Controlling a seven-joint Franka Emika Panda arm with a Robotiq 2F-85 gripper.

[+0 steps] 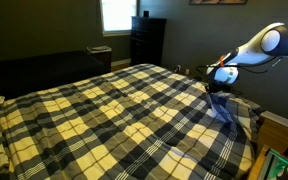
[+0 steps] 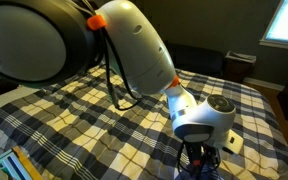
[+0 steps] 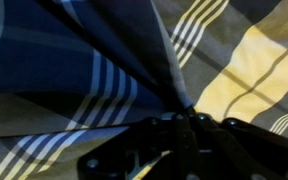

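Observation:
A plaid cover in dark, cream and grey lies spread over the bed. At its right side, my gripper is shut on a raised dark-blue fold of cloth, which slopes down to the right. Up close in the wrist view, this blue cloth with white stripes runs into the fingertips of the gripper. Whether the blue fold is part of the cover or a separate cloth, I cannot tell. In exterior view 2, the gripper is low over the bed, its tips partly hidden.
A dark dresser and a window stand beyond the bed. In exterior view 2, a small white box sits behind the arm. Most of the bed surface is clear.

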